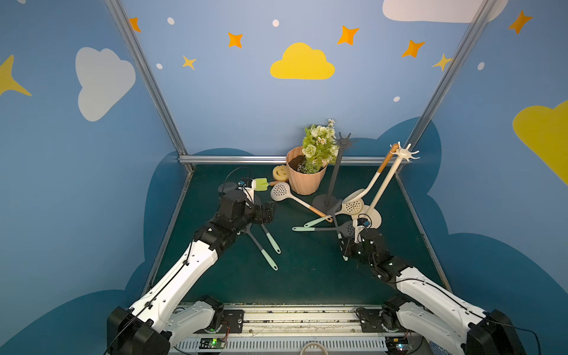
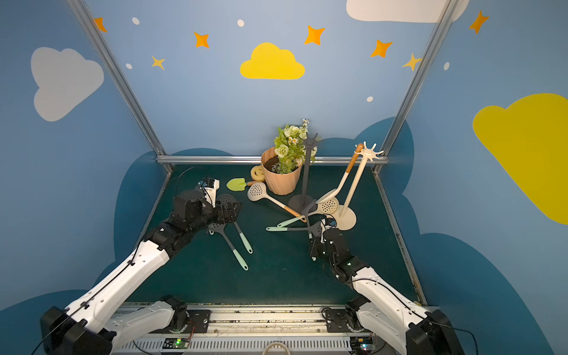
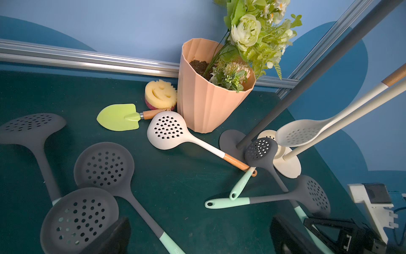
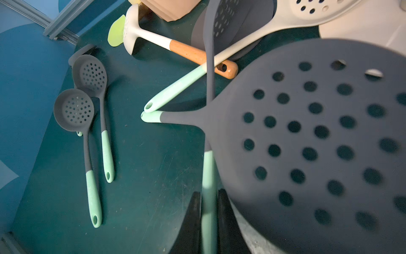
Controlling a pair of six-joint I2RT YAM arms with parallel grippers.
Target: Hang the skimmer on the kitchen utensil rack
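Observation:
A grey skimmer with a mint handle (image 4: 209, 182) lies in front of the dark rack; its slotted head (image 3: 261, 149) points toward the rack base. My right gripper straddles that handle with a finger close on each side; whether both touch cannot be told. Over the table's left part my left gripper is open and empty, with grey skimmers (image 3: 104, 165) below it. Two utensil racks stand at the back right: a dark grey one (image 1: 335, 171) with no utensil visible on its hooks, and a cream one (image 1: 387, 177) with an orange-handled skimmer (image 3: 302, 132) hanging on it.
Another grey skimmer (image 3: 313, 196) and a cream skimmer (image 1: 353, 207) lie crossed near the right gripper. A white skimmer (image 3: 167, 129), a green trowel (image 3: 118, 117), a sponge (image 3: 160, 94) and a flowerpot (image 3: 207, 101) occupy the back. The front middle is clear.

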